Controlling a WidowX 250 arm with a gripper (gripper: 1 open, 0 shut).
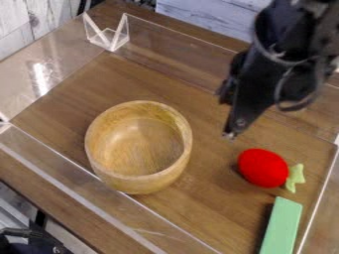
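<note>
My gripper (236,111), dark and blurred, hangs in the upper right above the table, its fingers pointing down; whether they are open or shut is unclear, and nothing clearly shows between them. Below it to the right lies a red rounded object (263,166) with a pale green piece (295,178) at its right. A wooden bowl (122,176) stands left of centre, apart from both.
A green block (281,228) lies at the lower right. A clear plastic holder (106,32) stands at the back left. The wooden table (79,104) is free behind the bowl, with clear walls along its edges.
</note>
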